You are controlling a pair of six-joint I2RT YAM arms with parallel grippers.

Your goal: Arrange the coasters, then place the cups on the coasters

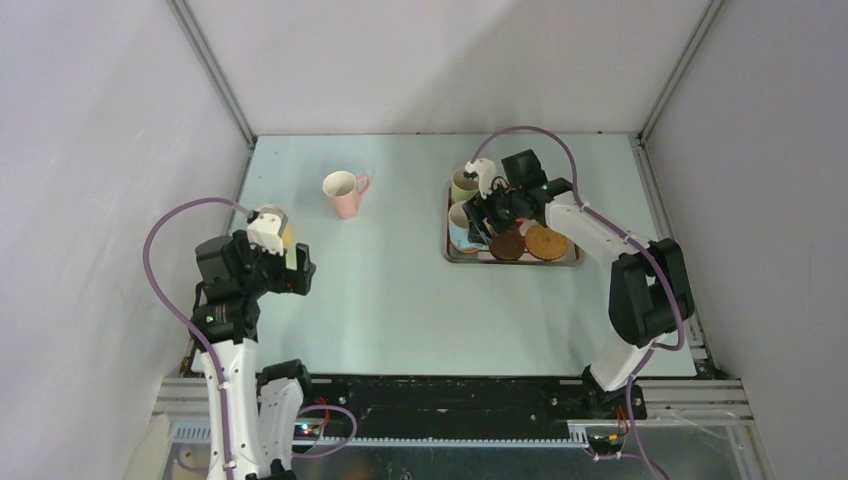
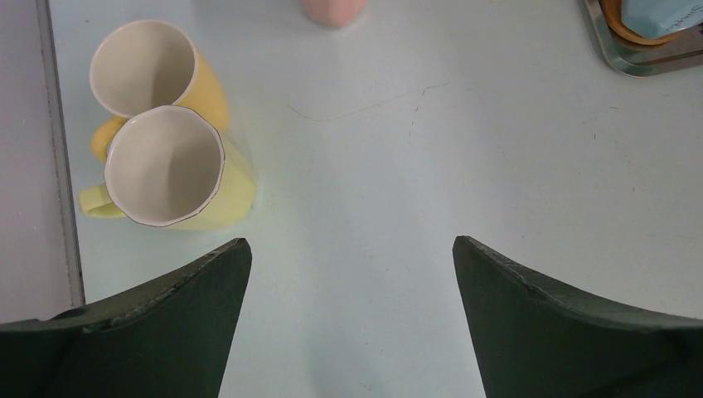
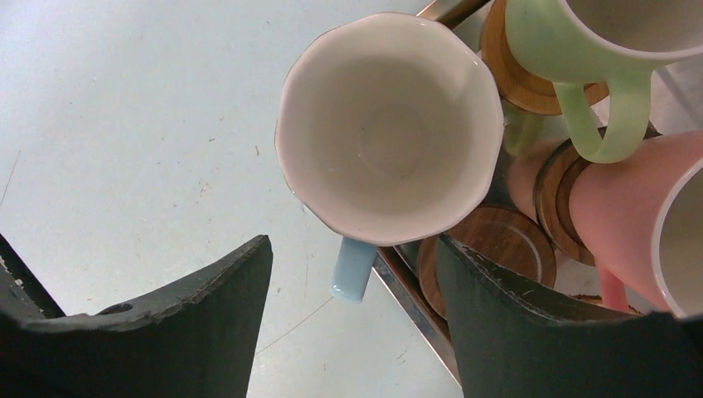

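The light-blue cup [image 1: 459, 238] stands in the front left corner of the metal tray, with the rim of a wooden coaster [image 2: 644, 37] showing beneath it. My right gripper [image 1: 481, 221] is at the cup's right side. In the right wrist view the cup's pale inside [image 3: 390, 124] faces the camera. Its blue handle [image 3: 354, 269] lies in the gap between the fingers, which are apart and not closed on it. Over the left of the table my left gripper is open, with only bare table between its fingers.
The tray [image 1: 510, 262] also holds a green cup [image 3: 572, 50], a pink cup [image 3: 634, 199] and bare coasters [image 1: 546, 242]. Another pink cup [image 1: 344, 198] stands at the back left. Two yellow cups [image 2: 224, 186] are close to the left wall. Mid-table is free.
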